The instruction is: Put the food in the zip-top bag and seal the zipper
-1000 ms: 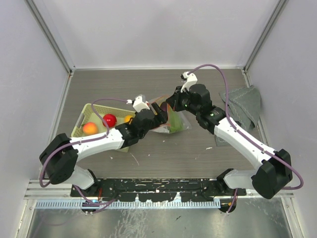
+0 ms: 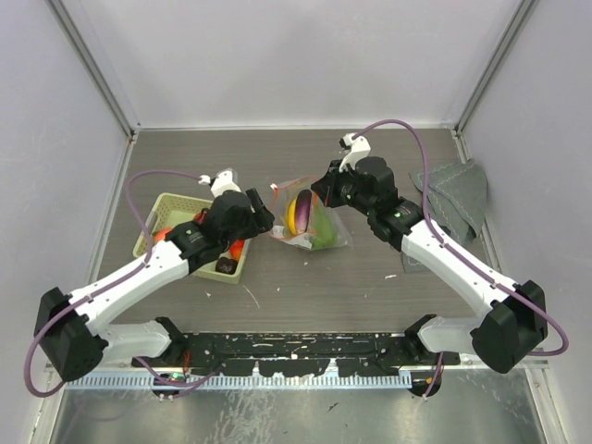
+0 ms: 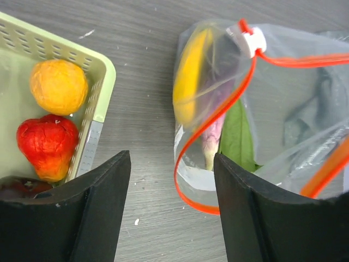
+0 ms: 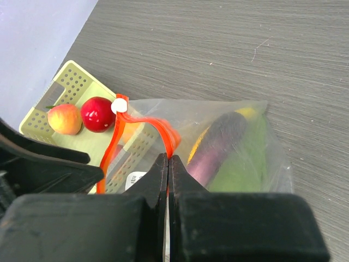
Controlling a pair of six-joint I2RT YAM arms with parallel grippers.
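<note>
The clear zip top bag (image 2: pixel 294 188) has an orange zipper rim and a white slider (image 3: pixel 254 41). Its mouth gapes open toward the left. Inside lie a purple eggplant (image 2: pixel 302 211), a yellow banana-like item (image 3: pixel 189 76) and something green (image 3: pixel 238 134). My right gripper is shut on the orange rim (image 4: pixel 167 136) of the bag. My left gripper, part open, stands between the bag and the food basket, with nothing between its fingers; its right finger (image 3: pixel 240 191) overlaps the rim in the left wrist view, and whether they touch is unclear.
A pale green basket (image 2: pixel 166 205) on the left holds more food, among it an orange fruit (image 3: pixel 59 87), a red item (image 3: pixel 48 144) and a red apple (image 4: pixel 98 114). A grey cloth (image 2: pixel 453 194) lies at the right. The table's front middle is clear.
My left gripper has drawn back leftward from the bag's mouth, uncovering the eggplant and yellow item inside. The right arm holds nearly the same place at the bag's rim.
</note>
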